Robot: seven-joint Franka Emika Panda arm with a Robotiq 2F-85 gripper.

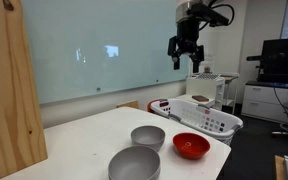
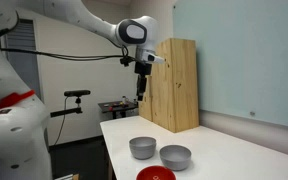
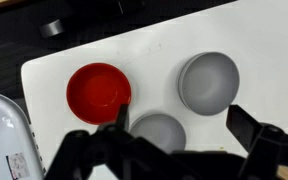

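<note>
High over the table, my gripper hangs pointing down, open with nothing between its fingers. The wrist view shows the two dark fingers spread wide at the lower edge of the picture, around the gripper's gap. Below it are a red bowl and two grey bowls, one at the upper right and the other at the lower middle, partly hidden by the gripper. All three stand upright and apart from my fingers; the red bowl looks empty.
A white basket stands beside the white table, near the red bowl. Tall wooden panels and a glass board rise behind the table. Free table surface lies beyond the bowls.
</note>
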